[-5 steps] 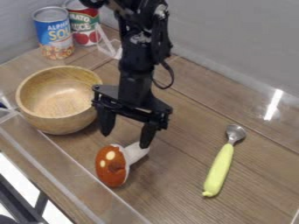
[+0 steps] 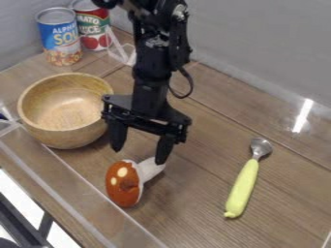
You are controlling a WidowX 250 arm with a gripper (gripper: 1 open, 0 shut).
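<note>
The black gripper hangs open at the center, its two fingers apart with nothing visible between them. Just below and in front of it a red toy mushroom with white spots lies on its side on the wooden table, its white stem pointing up and right toward the right fingertip. A tan bowl stands left of the gripper, close beside it. A pale yellow-green long object with a silver end lies at the right.
An alphabet soup can and a red can stand at the back left by the wall. The table is clear at the back right. A clear edge runs along the front left.
</note>
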